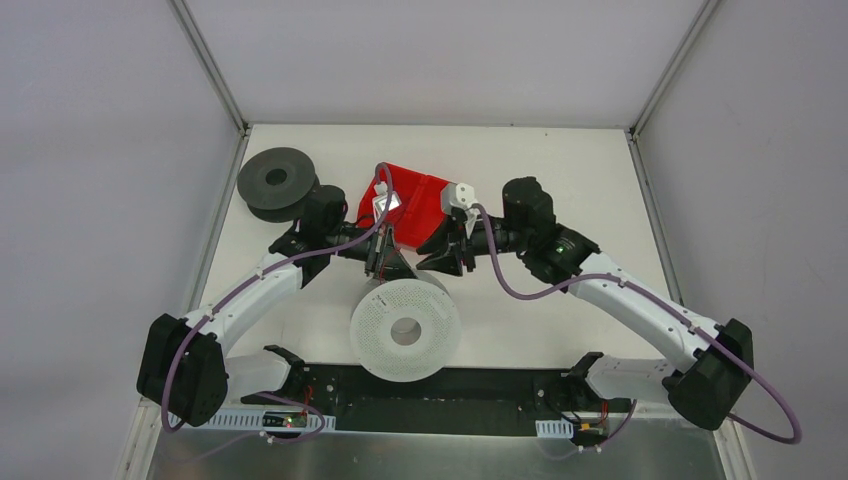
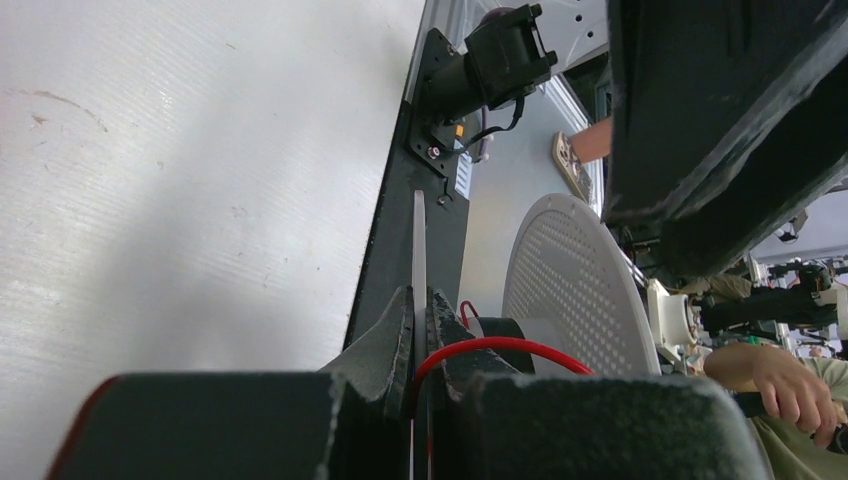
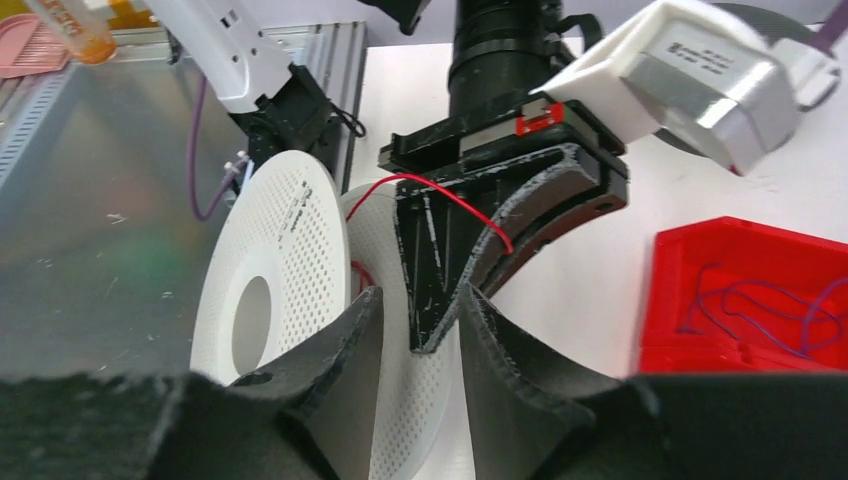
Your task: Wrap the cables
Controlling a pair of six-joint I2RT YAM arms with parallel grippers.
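Note:
A white perforated spool (image 1: 385, 345) is held up on edge at the table's front, its round face towards the top camera. My left gripper (image 1: 392, 275) is shut on its rear flange; in the left wrist view the thin white flange (image 2: 419, 240) runs between the fingers. A red cable (image 3: 430, 183) comes from between the flanges and arches over the left gripper's finger, its tip just past it. My right gripper stands open beside the spool and left gripper, its fingertips either side of the rear flange's view, nothing between them.
Behind the grippers, a red bin (image 1: 430, 205) holds thin blue-purple cable (image 3: 775, 315). A dark grey spool (image 1: 272, 180) stands at the back left. Right of the bin, the table is clear. The two arms are very close together.

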